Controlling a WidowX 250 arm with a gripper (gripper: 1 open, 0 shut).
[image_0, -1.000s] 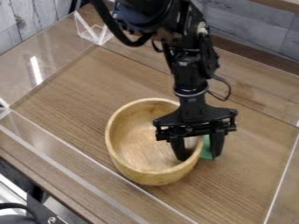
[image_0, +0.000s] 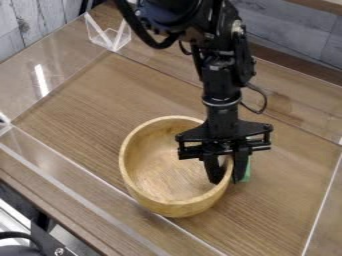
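The black arm reaches down from the top, its gripper (image_0: 219, 168) low over the right side of a wooden bowl (image_0: 150, 186). The fingers straddle or rest at the bowl's right rim; whether anything is between them is hard to see. A small green object (image_0: 246, 168) shows just right of the fingertips, mostly hidden behind the gripper.
The wooden table (image_0: 94, 110) is clear to the left of the bowl and at the lower right. A clear plastic item (image_0: 110, 32) is at the far back left, near the wall.
Since a second ago the arm has shifted slightly, standing more upright, and less of the green object shows. Little differs from a second ago.
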